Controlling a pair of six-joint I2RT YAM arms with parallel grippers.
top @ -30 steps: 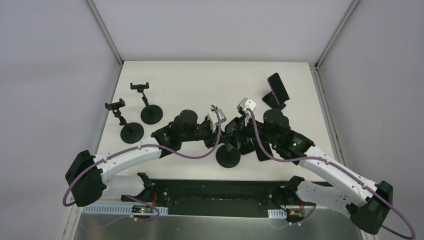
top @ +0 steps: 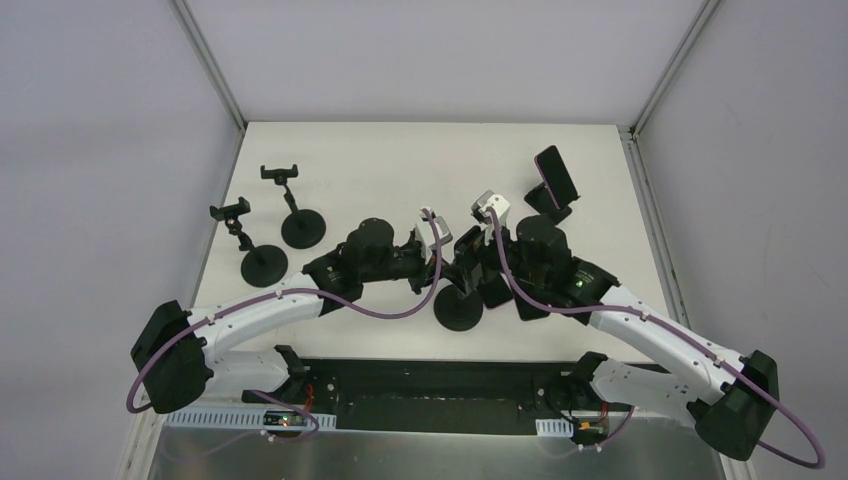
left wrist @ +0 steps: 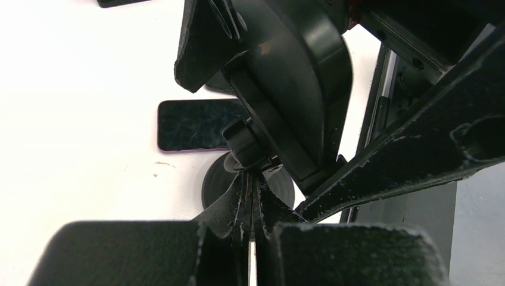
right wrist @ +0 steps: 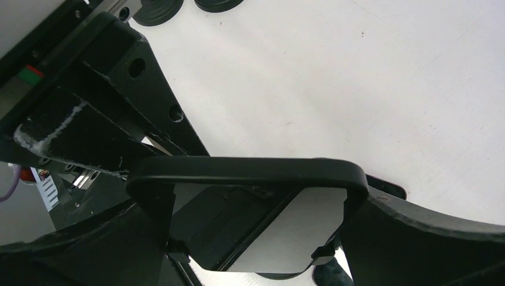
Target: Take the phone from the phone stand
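At the front centre stands a phone stand, its round base (top: 458, 312) showing beneath both grippers. My left gripper is shut at its column, no object clearly between its fingers. My right gripper (top: 478, 255) is over the stand's top; in the right wrist view its fingers lie either side of a black phone with a reflective screen, set in the stand, apparently open around it. A dark phone (left wrist: 187, 125) lies flat on the table to the right of the base.
Two empty stands (top: 264, 264) are at the left. A stand holding a tilted phone (top: 556, 176) is at the back right. Another dark flat item (top: 532, 310) lies right of centre. The back middle is clear.
Since a second ago my right arm has shifted slightly back and left at the stand's top. My left arm has hardly moved.
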